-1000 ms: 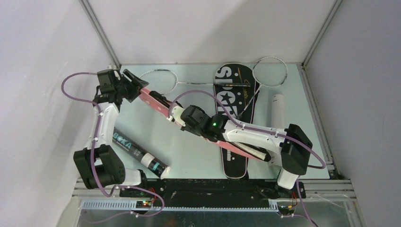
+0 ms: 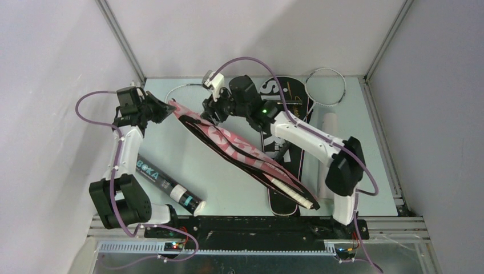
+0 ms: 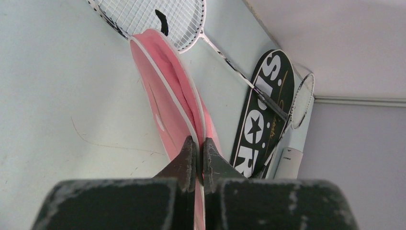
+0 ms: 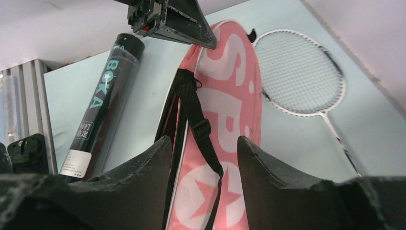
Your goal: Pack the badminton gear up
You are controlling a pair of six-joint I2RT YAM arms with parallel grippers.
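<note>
My left gripper (image 2: 168, 106) is shut on the edge of the pink racket bag (image 3: 167, 105) at its upper end, as the left wrist view shows. The bag lies diagonally with black straps and zipper along it. My right gripper (image 2: 210, 112) is open above the bag's upper part, fingers apart over the black strap in the right wrist view, holding nothing visible. One racket (image 3: 190, 19) lies at the back, partly hidden from above by the right arm; another (image 2: 325, 85) lies at the back right.
A black bag (image 2: 284, 200) lies under the pink bag's right side. A dark BOKA tube (image 2: 162, 182) lies at front left, a white roll (image 2: 328, 125) at the right. Walls border the table's back and sides.
My right gripper has risen toward the back and left along the bag, uncovering more pink fabric. My left gripper has closed on the bag's end since one second ago.
</note>
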